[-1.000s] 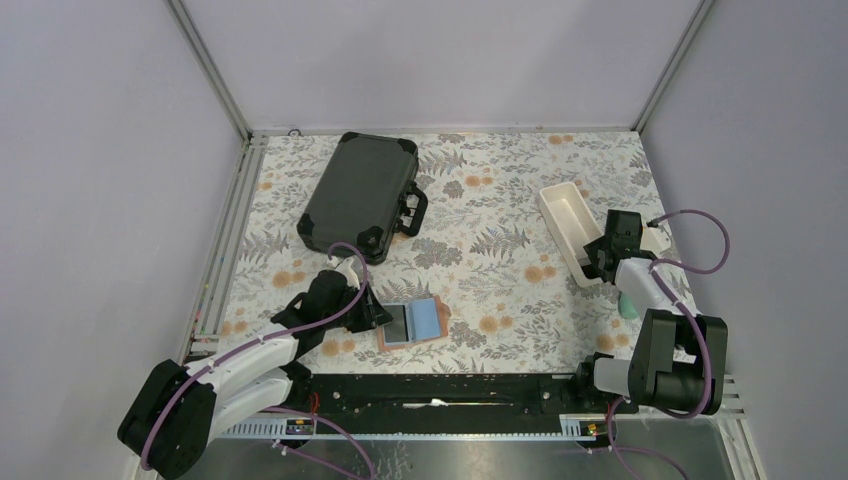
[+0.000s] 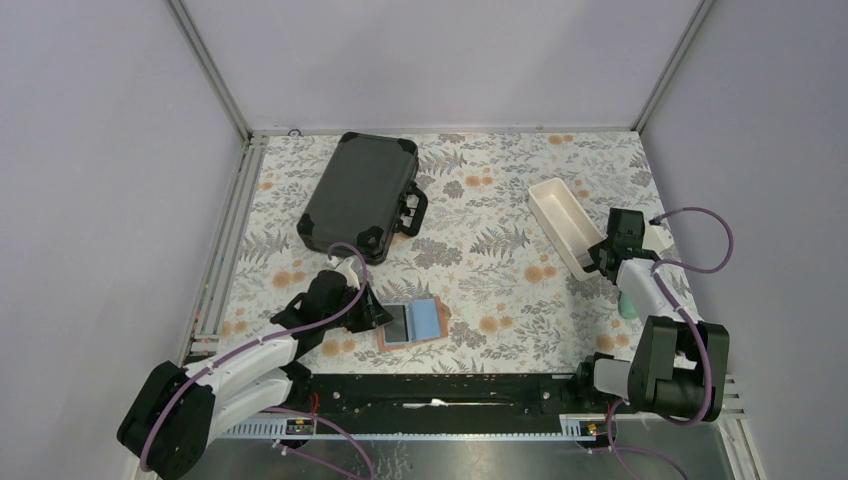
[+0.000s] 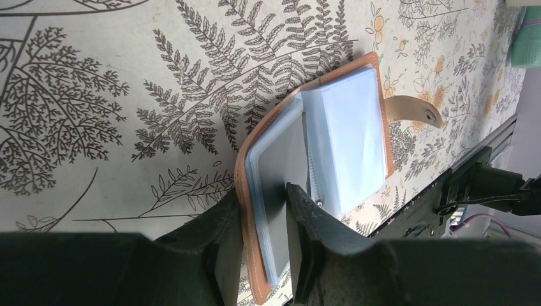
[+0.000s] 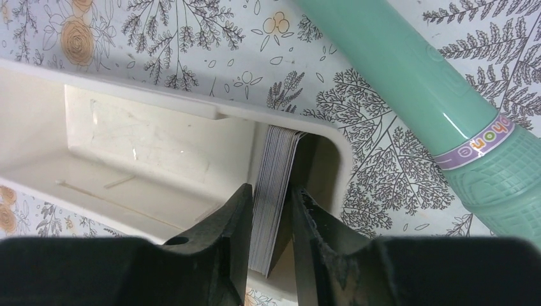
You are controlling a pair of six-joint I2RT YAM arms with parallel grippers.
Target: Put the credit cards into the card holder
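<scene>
The open card holder (image 3: 344, 134), tan with pale blue and grey sleeves, lies on the cloth in front of the suitcase. My left gripper is at its near end, fingertips on either side of the tan edge and grey sleeve; whether it grips is unclear. The white cream tray (image 4: 147, 146) holds an upright stack of thin cards (image 4: 274, 191) at one end. My right gripper has its fingertips in the tray on either side of the stack; whether it is closed on the cards is hard to tell.
A dark suitcase (image 2: 358, 195) lies at the back left. A green bottle (image 4: 415, 83) lies beside the tray at the right edge. The middle of the patterned table (image 2: 480, 230) is clear.
The tray has shifted slightly left and toward the back of the table, with my right gripper at it. My left arm looks unchanged.
</scene>
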